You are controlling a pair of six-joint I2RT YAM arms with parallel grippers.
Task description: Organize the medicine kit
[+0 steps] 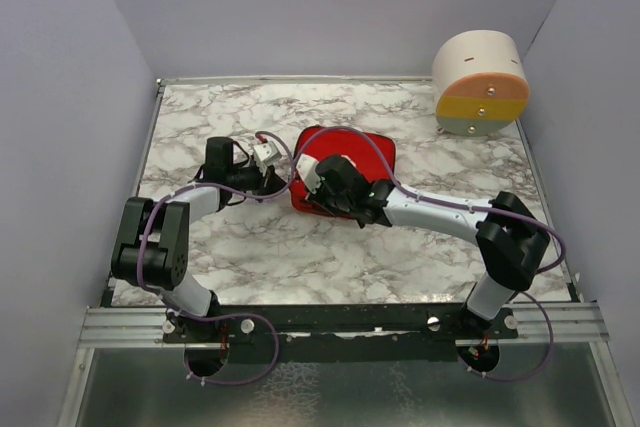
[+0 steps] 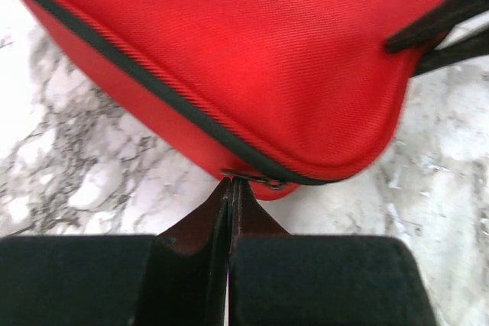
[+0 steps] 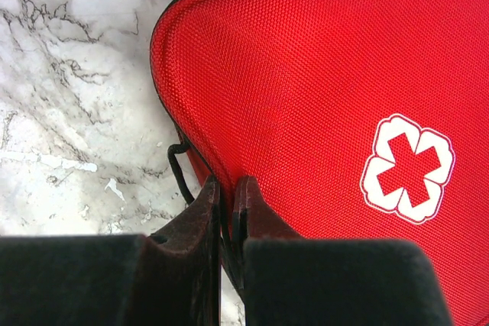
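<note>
A red fabric medicine kit (image 1: 365, 152) with black zip trim lies at the table's middle; the right wrist view shows its white cross emblem (image 3: 407, 169). My right gripper is shut on the kit's edge at a corner, beside a black loop. My left gripper is shut just in front of the zipped corner of the kit (image 2: 229, 51), near the zipper pull (image 2: 260, 179); nothing clearly shows between its fingers. In the top view the right arm hides the kit's near right part.
A rounded white cabinet (image 1: 480, 57) with orange, yellow and grey drawers stands at the back right. The marble table (image 1: 220, 107) is clear at the back left, along the front and at the right.
</note>
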